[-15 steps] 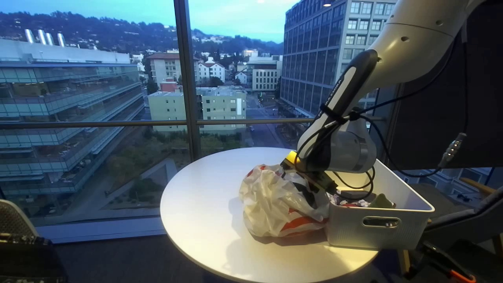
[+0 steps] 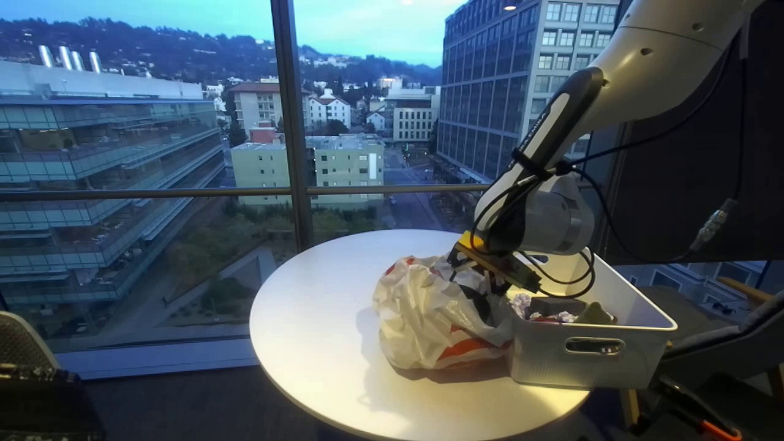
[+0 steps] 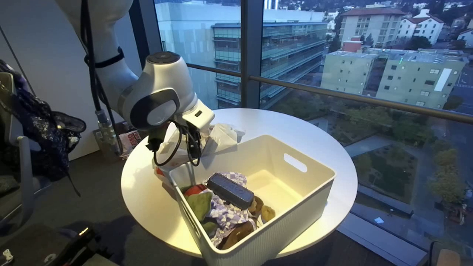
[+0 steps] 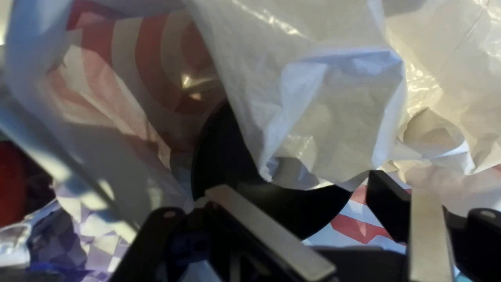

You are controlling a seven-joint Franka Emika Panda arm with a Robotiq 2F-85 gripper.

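A crumpled white plastic bag with red-orange print [image 2: 433,320] sits on the round table, its mouth facing the bin. Inside that mouth shows a dark object [image 2: 481,302], which in the wrist view is a black, round-edged piece [image 4: 220,155] partly covered by bag folds. My gripper is at the bag's mouth, its fingers [image 4: 272,235] spread with a gap between them. The black piece shows beyond and between the fingertips; whether they touch it I cannot tell. In exterior view 2 the bag [image 3: 221,138] is mostly behind the arm and bin.
Against the bag stands a white bin [image 3: 299,190] holding a dark grey block [image 3: 230,190], a purple checked cloth [image 3: 224,217], a green item [image 3: 199,204] and other soft pieces. One end of the bin's floor is bare. The table's left side [image 2: 316,309] is clear.
My arm and gripper have shifted slightly right and up in exterior view 1. The bag and bin stay in place.
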